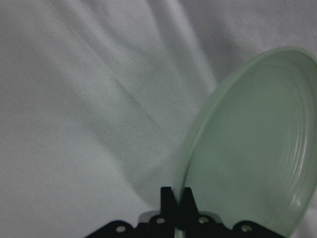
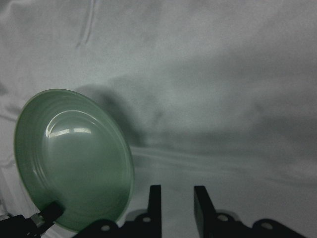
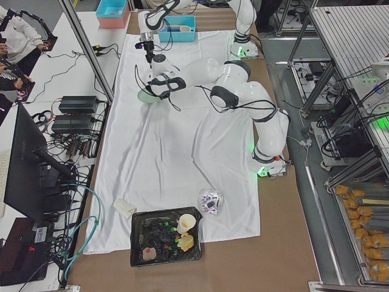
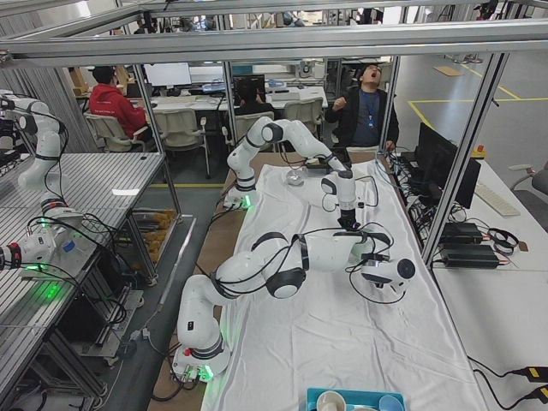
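Observation:
A pale green plate (image 1: 255, 144) is held tilted by my left gripper, which is shut on its rim. In the right wrist view the same plate (image 2: 74, 158) is at the left, the other gripper's black fingers at its lower-left rim. My right gripper is open beside the plate, nothing between its fingers, over white cloth. In the camera left view the plate (image 3: 148, 97) is at the upper left of the cloth, partly hidden by an arm.
A blue bin (image 3: 182, 33) with dishes stands at one table end. A black tray (image 3: 146, 237) with a cup and several items, a crinkled silver item (image 3: 210, 201) and a small cloth (image 3: 124, 207) are at the other. The middle cloth is mostly clear.

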